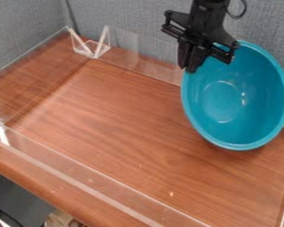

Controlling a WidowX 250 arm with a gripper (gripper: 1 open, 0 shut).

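A teal oval bowl [233, 105] is tilted up on the right side of the wooden tray, its inside facing the camera. My black gripper [194, 60] is at its upper left rim, with the fingers pointing down. It looks shut; whether the rim is between the fingertips is hard to tell.
A clear triangular bracket [90, 44] is at the back left by the tray's clear wall. The wooden floor [103, 124] is bare across the left and middle. Grey padded walls stand behind. A pale object at the far right is partly hidden by the bowl.
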